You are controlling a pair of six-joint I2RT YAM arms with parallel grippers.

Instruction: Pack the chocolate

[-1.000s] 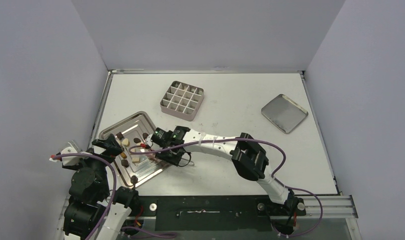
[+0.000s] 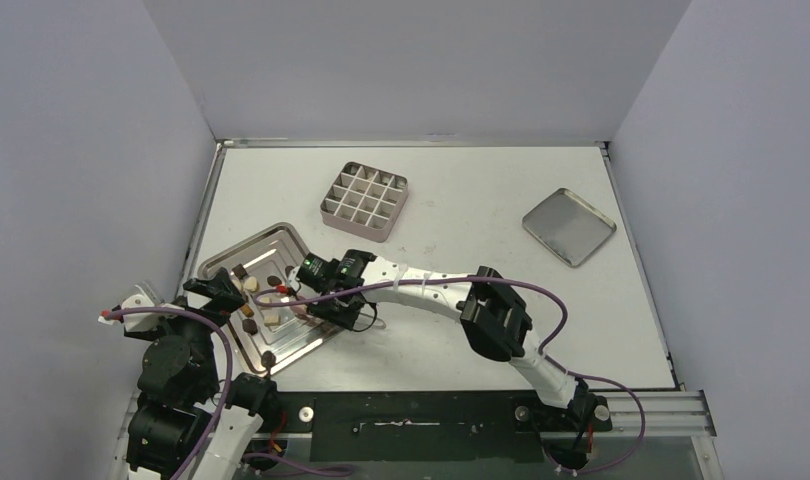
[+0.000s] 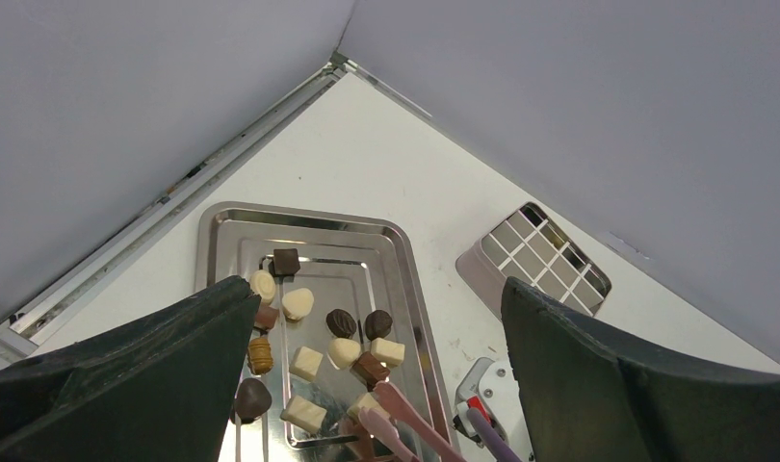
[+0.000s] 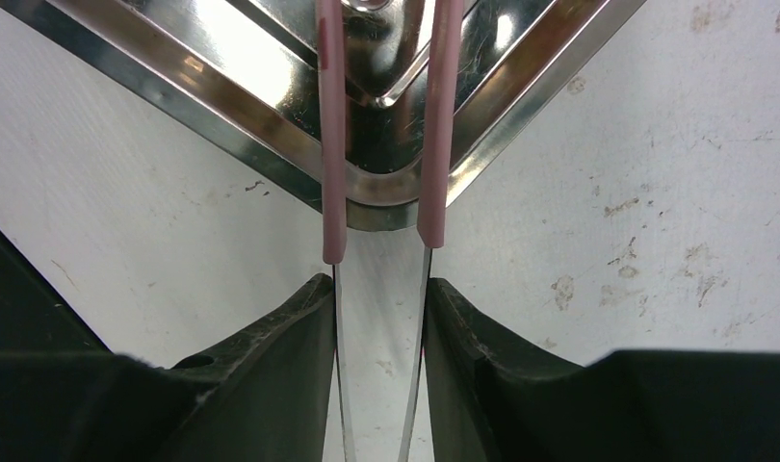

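Note:
Assorted dark, milk and white chocolates lie on a steel tray [image 2: 241, 246], seen also in the left wrist view [image 3: 359, 223]. An empty-looking pink compartment box [image 2: 364, 200] stands behind it. My left gripper is open above the tray's left side, with nothing held. My right gripper's pink fingertips [image 3: 420, 423] reach down among chocolates at the tray's right part. In the right wrist view its fingers [image 4: 434, 125] run out of frame over the tray corner, so what is between the tips is hidden there.
A smaller empty metal tray [image 2: 569, 227] lies at the right of the table. The middle and back right of the white table are clear. Walls bound both sides and the back.
My right arm has shifted very slightly to the left over the last second. The left arm and the objects look unchanged.

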